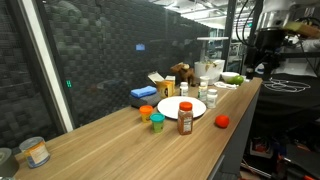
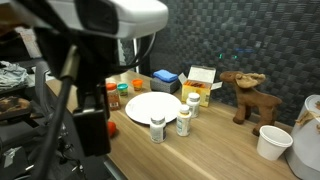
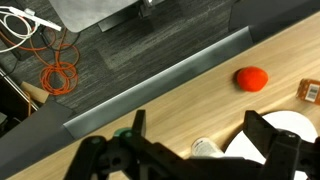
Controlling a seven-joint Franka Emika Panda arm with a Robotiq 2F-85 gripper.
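In the wrist view my gripper stands open, its two dark fingertips (image 3: 139, 122) wide apart with nothing between them. It hangs above the front edge of the wooden counter. A red ball (image 3: 251, 79) lies on the counter, apart from the gripper. Close to it are a brown jar with a red lid (image 1: 185, 118) and a white plate (image 2: 153, 107). White-capped bottles (image 2: 157, 128) stand beside the plate. A green-lidded container (image 1: 157, 122) and an orange one (image 1: 147, 112) sit farther left. The arm covers much of the left side in exterior view 2.
At the back are a blue cloth (image 1: 143, 91), a yellow box (image 2: 197, 80), a toy moose (image 2: 249, 99) and a white cup (image 2: 271, 143). Cans (image 1: 38, 152) stand at the counter's near left end. The counter's left half is mostly clear.
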